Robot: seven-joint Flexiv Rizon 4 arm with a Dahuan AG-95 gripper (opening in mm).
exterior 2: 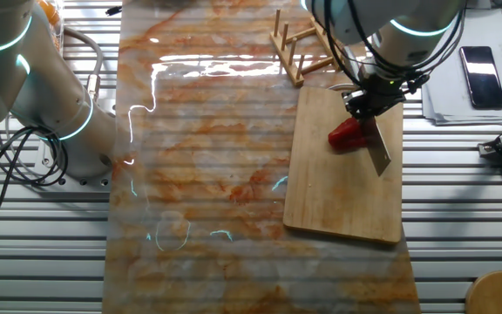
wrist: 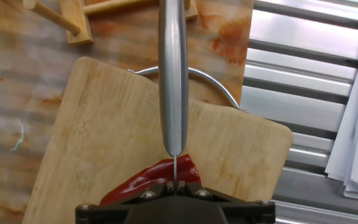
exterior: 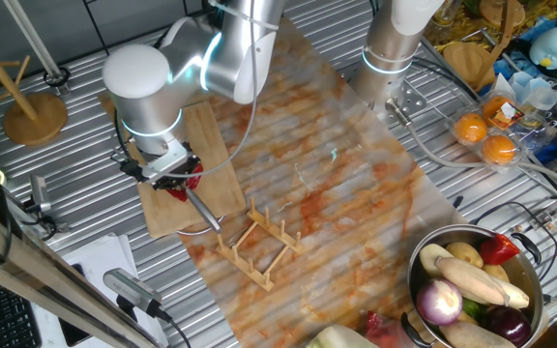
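Note:
A knife with a grey metal handle (wrist: 174, 81) is gripped at its blade by my gripper, shut on it in the wrist view. The blade (exterior 2: 378, 148) reaches down over the wooden cutting board (exterior 2: 334, 196). A red pepper (exterior 2: 347, 135) lies on the board right against the blade; in the wrist view the pepper (wrist: 151, 179) passes beneath my fingers, partly hidden. Whether the blade is in the pepper, I cannot tell. From exterior view 1, my gripper (exterior: 175, 176) is low above the board, with the handle (exterior: 203, 210) slanting toward the rack.
A wooden peg rack (exterior: 261, 249) stands just beyond the board's handle end. The steel pot (exterior: 416, 280) of vegetables is at the front right. Papers with a phone (exterior 2: 483, 77) lie beside the board. The marbled sheet's middle (exterior 2: 207, 157) is clear.

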